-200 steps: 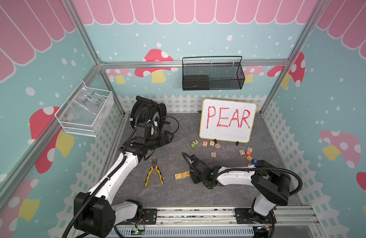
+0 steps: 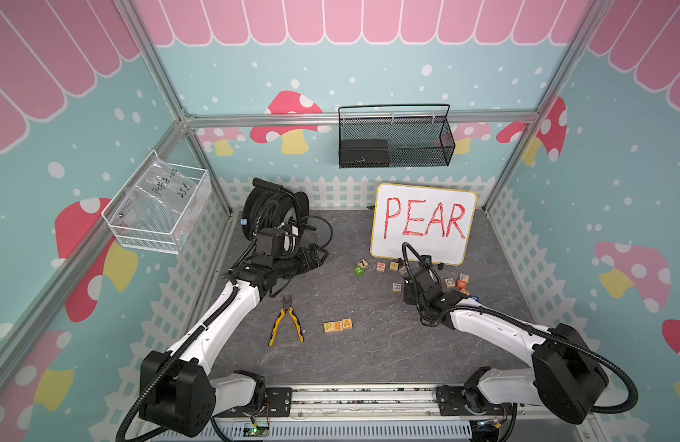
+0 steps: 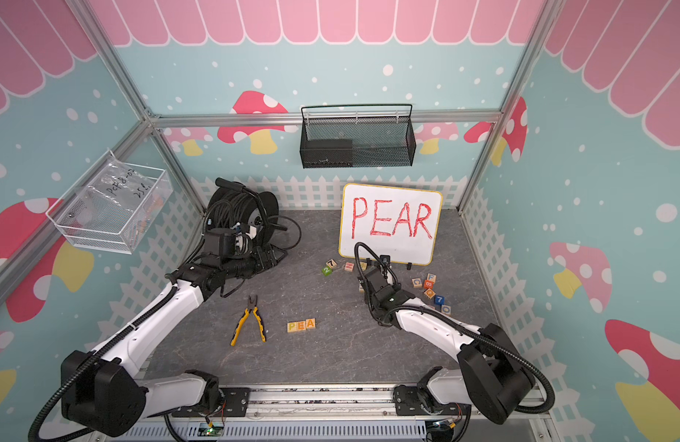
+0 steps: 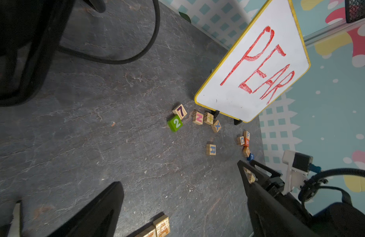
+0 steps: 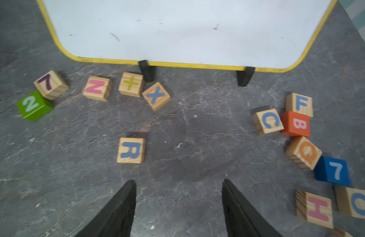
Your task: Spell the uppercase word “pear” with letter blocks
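Orange-lettered blocks P [image 2: 328, 327], E [image 2: 338, 325] and A [image 2: 347, 323] lie in a row on the front part of the table. A wooden R block [image 5: 131, 150] with a blue letter rests apart on the table, its letter turned sideways. In the right wrist view my right gripper is open above bare table, with the R block ahead of its left finger. My left gripper is open too, empty, held near the cable reel. The whiteboard [image 2: 423, 223] shows PEAR in red.
Several blocks, including N [image 5: 96, 88] and X [image 5: 156, 96], lie before the board. Another cluster, with C [image 5: 268, 121] and H [image 5: 314, 209], lies to the right. Yellow-handled pliers [image 2: 286, 321] sit left of the row. Bare table separates the row from the R block.
My right arm has swung right and away from the letter row, toward the board, leaving the A block fully uncovered. The left arm has barely moved.
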